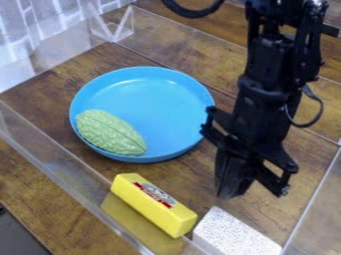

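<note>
My black gripper hangs low over the wooden table, right of the blue plate and just behind the yellow box and white block, its fingers shut with nothing visible between them. A pale green, ridged vegetable lies on the left part of the blue plate. A yellow box with a red label sits in front, and a white speckled block lies at the bottom right.
Clear plastic walls run along the left and right edges. Bare wood shows around the plate and to the right of my gripper.
</note>
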